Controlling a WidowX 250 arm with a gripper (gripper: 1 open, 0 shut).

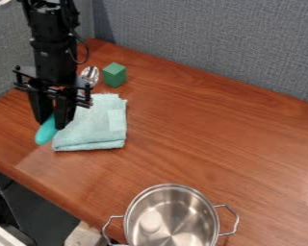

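Observation:
The black gripper (54, 108) is at the left of the table, pointing down over a teal elongated object (45, 133). That object lies just under and between its fingers, partly hidden by them; whether the fingers grasp it I cannot tell. A pale folded cloth (99, 130) lies beside it to the right. Behind are a green block (115, 74) and a shiny silver utensil (89, 73), partly hidden by the arm.
A steel pot (169, 223) with side handles sits at the front edge. The right half of the wooden table (234, 125) is clear. Grey padded walls border the back and left.

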